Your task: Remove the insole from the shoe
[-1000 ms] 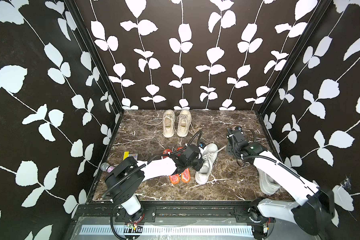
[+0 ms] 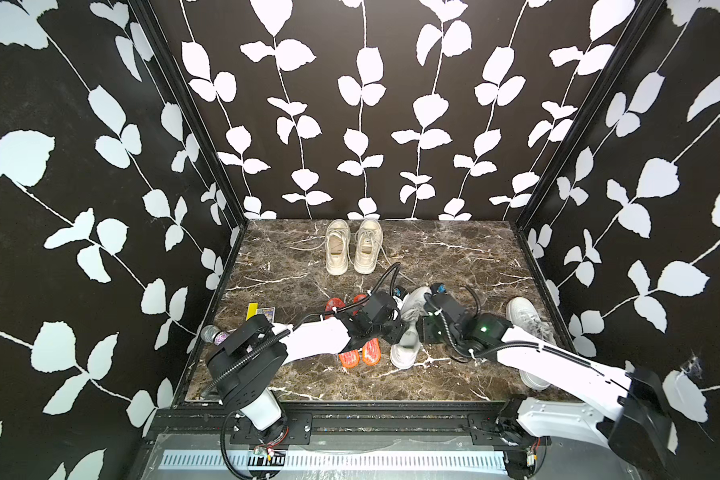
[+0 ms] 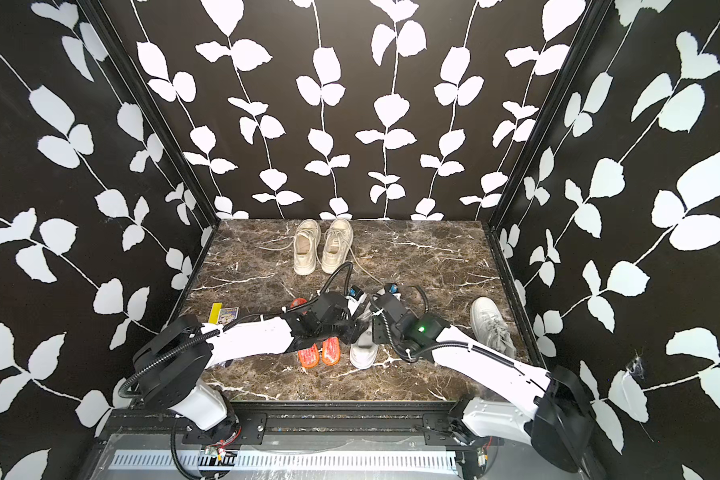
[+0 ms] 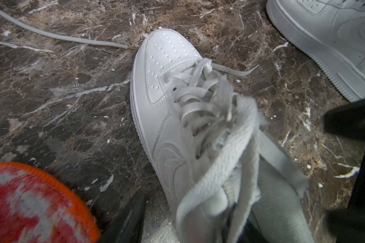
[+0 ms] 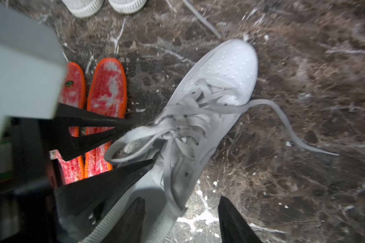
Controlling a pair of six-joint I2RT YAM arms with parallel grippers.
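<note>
A white sneaker [image 4: 154,85] lies on the marble surface, toe away from me, its loose laces [image 5: 267,105] spread over tongue and side. In the top left view my left gripper [image 2: 396,324] is at its left side, open, its fingers reaching over the laced upper in the right wrist view. My right gripper hangs over the heel opening and collar, its fingers apart. Whether the insole is inside is hidden by the laces and grippers.
Red-orange insoles [image 5: 105,93] lie left of the shoe. Beige shoes [image 2: 337,248] stand at the back, another white sneaker [image 3: 492,328] at the right. Small items, including a yellow one [image 2: 252,309], sit at the left. The back right of the surface is clear.
My right arm has swung left from beside the right-hand sneaker to over the middle shoe. The left arm has barely moved.
</note>
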